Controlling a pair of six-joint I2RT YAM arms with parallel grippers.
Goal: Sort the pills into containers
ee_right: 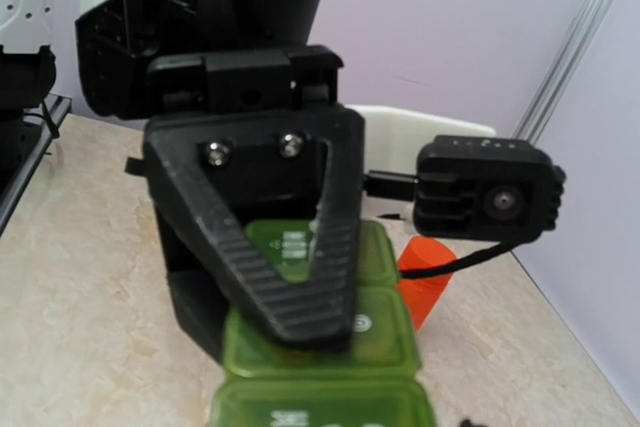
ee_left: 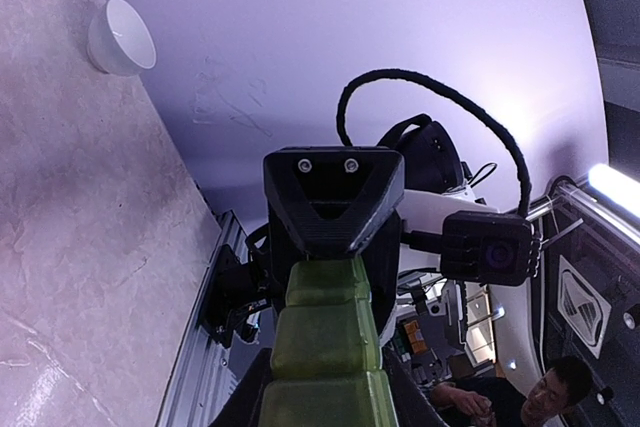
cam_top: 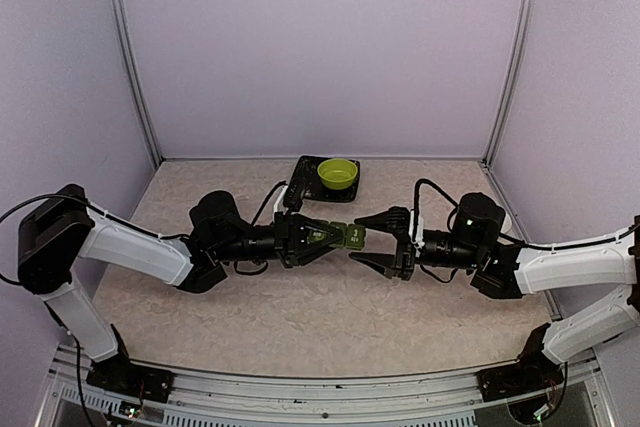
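A green pill box (cam_top: pixel 355 236) with several compartments hangs above the table between the two arms. My left gripper (cam_top: pixel 318 238) is shut on its left part; in the right wrist view a ridged black finger (ee_right: pixel 290 297) presses across the lids, which look closed. Facing it, my right gripper (cam_top: pixel 358 238) is part open, its tips above and below the box's free end, with gaps visible. In the left wrist view the pill box (ee_left: pixel 325 337) runs toward the right gripper's black finger (ee_left: pixel 335 197). No loose pills show.
At the back, a black tray (cam_top: pixel 308 185) carries a lime-green bowl (cam_top: pixel 338 174). A white bowl stands on the table at the right, mostly behind the right arm from above. An orange cylinder (ee_right: pixel 425 282) shows behind the left gripper. The front table is clear.
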